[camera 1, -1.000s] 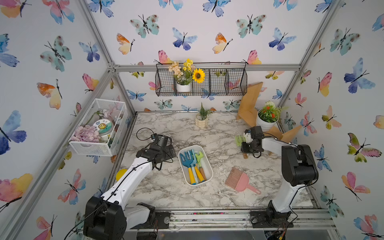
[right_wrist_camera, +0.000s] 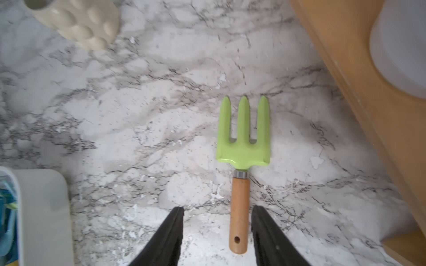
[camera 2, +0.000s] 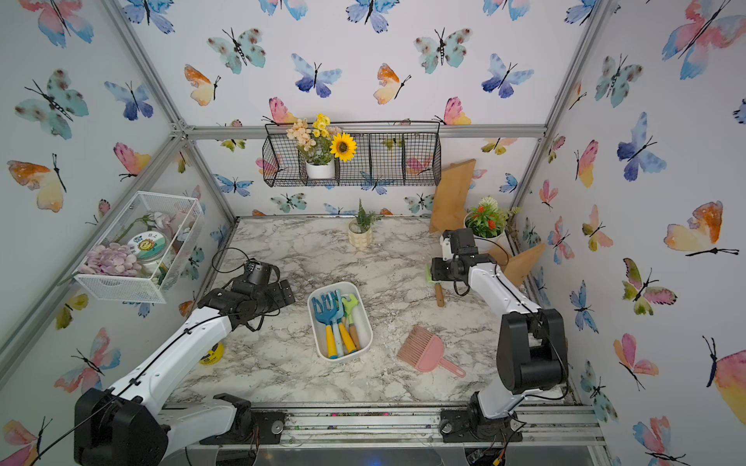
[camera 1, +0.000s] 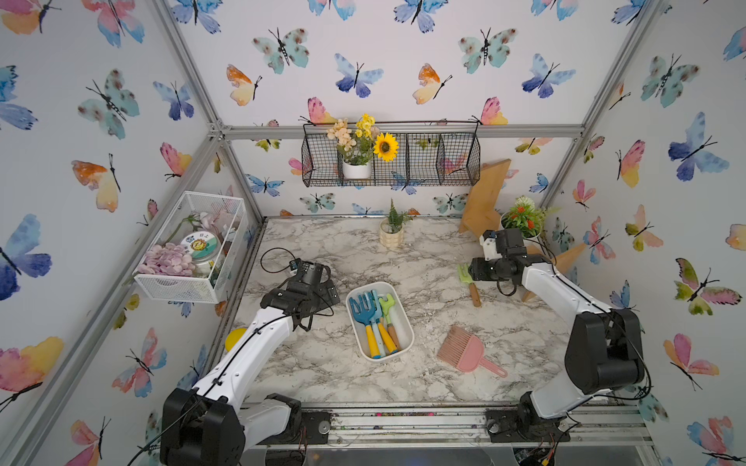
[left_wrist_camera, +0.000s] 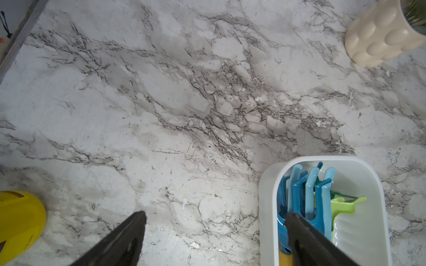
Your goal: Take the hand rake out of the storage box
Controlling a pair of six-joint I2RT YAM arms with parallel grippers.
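Observation:
The white storage box [camera 1: 406, 334] holds blue forks [left_wrist_camera: 297, 208] with yellow handles and a green tool [left_wrist_camera: 344, 205]. A green three-pronged hand rake [right_wrist_camera: 243, 150] with a wooden handle lies on the table outside the box, on its right. My right gripper hangs above that rake, open and empty, its fingertips either side of the handle in the right wrist view. My left gripper is open and empty, left of the box.
A pink brush [camera 1: 466, 349] lies in front. A cream pot [camera 1: 391, 233] stands at the back. Wooden boards [camera 2: 450, 194] and a flower pot are at the right, a yellow object [left_wrist_camera: 17, 221] at the left. The left back is clear.
My right arm has risen, its gripper moving up and a little rightward, uncovering the green rake on the table. My left arm has shifted only slightly.

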